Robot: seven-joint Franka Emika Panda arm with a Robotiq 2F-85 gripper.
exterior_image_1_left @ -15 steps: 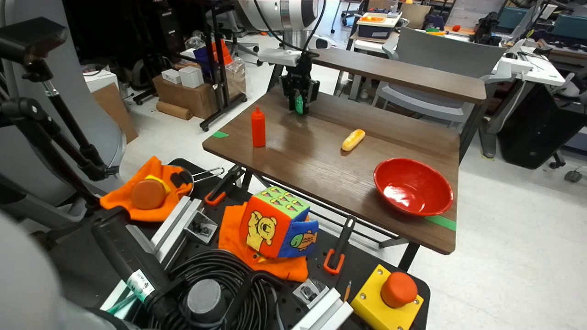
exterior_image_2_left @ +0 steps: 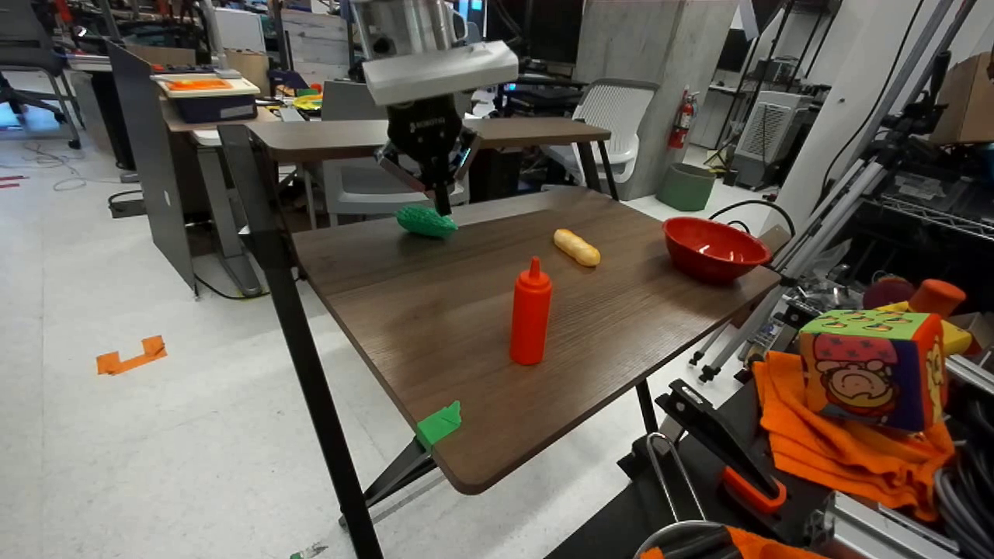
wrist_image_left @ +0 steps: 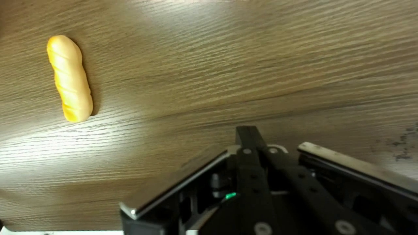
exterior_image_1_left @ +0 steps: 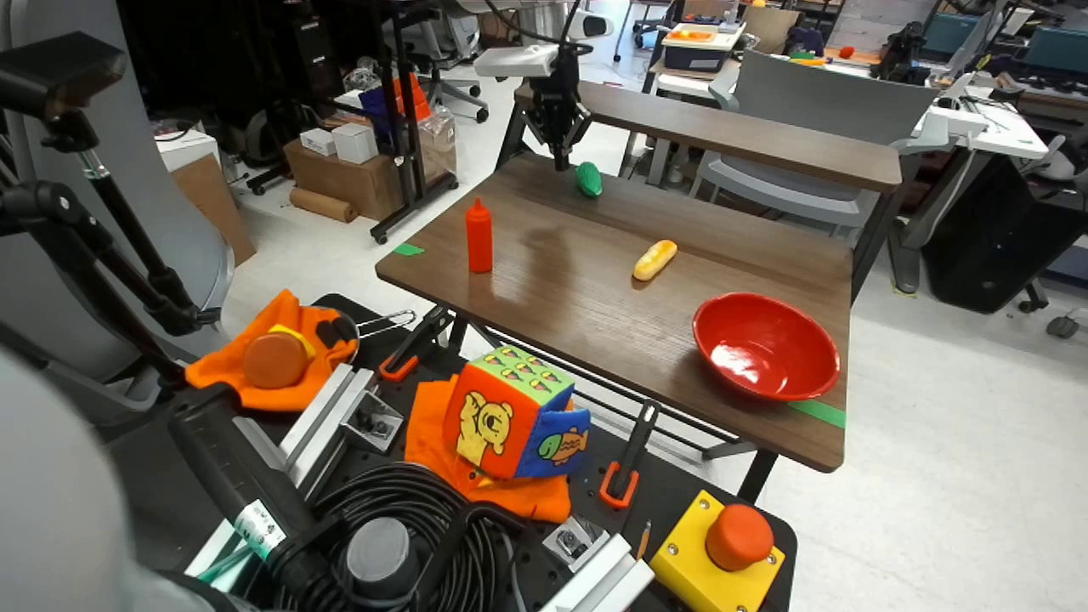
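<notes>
My gripper [exterior_image_1_left: 561,163] is shut, with nothing showing between its fingers. A green, bumpy, oblong object [exterior_image_1_left: 588,179] lies on the table right beside the fingertips; in the second exterior view that green object [exterior_image_2_left: 425,222] is partly behind them, and I cannot tell whether they touch. In the wrist view the closed gripper hides most of the area beneath it. A yellow bread-like roll [wrist_image_left: 71,80] lies at the upper left there. The red squeeze bottle [exterior_image_2_left: 531,315] stands upright, and the red bowl [exterior_image_1_left: 767,347] sits empty at the table's far end.
A raised shelf [exterior_image_1_left: 755,134] runs along the table's back edge, close to my arm. Bare tabletop [exterior_image_1_left: 581,296] lies between bottle, roll and bowl. A cluttered black cart with a soft cube [exterior_image_1_left: 515,413] stands in front.
A second ago the green object was at the gripper, between its spread fingers. Now the fingers are together, and the green object lies farther right and back. Bottle, roll and bowl are unmoved.
</notes>
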